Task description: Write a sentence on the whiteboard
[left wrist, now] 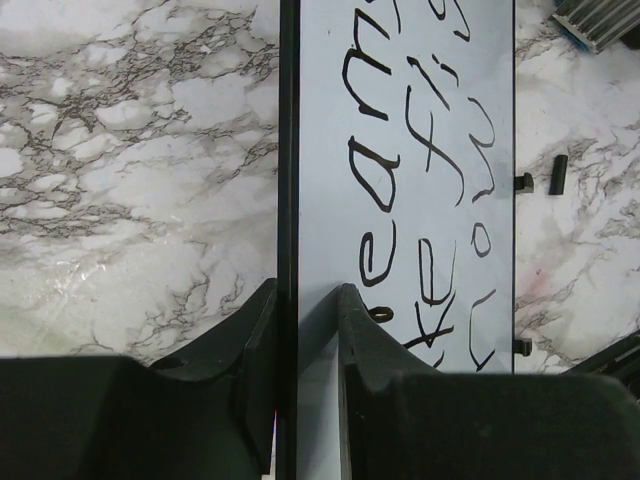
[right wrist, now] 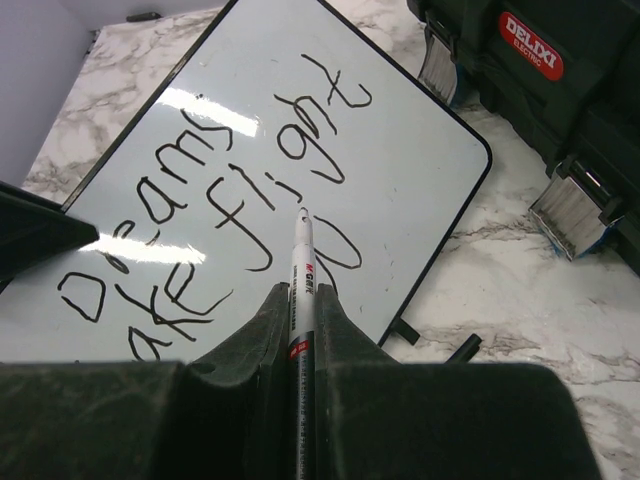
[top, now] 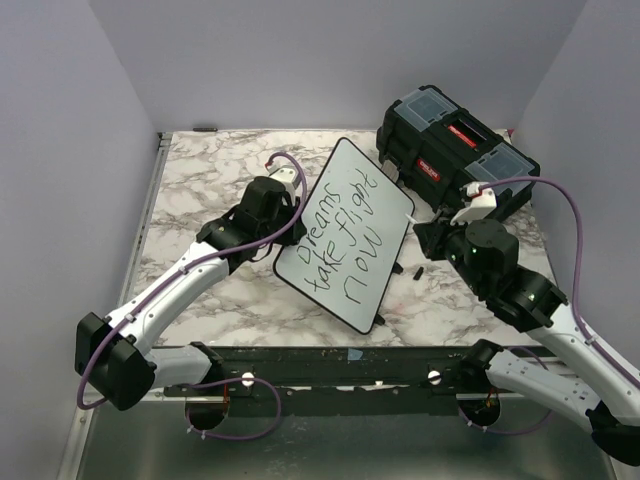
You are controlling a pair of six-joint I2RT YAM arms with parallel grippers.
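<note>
The whiteboard (top: 340, 290) has black handwriting reading "Dreams take flight now" in three lines. At its left edge, my left gripper is part open, its fingers on either side of the rim, with a gap showing between them. My right gripper is shut on a slim white marker (right wrist: 302, 255), its tip pointing toward the board's right side. In the top view the tip ends near the right edge; whether it touches the board cannot be told. A small black piece, perhaps the marker's cap (top: 418, 273), lies on the marble table right of the board.
A large black toolbox (top: 440, 150) stands behind the board at the back right. Black feet (left wrist: 523, 347) stick out beneath the board's right edge. The marble table (top: 200, 280) is bare on the left.
</note>
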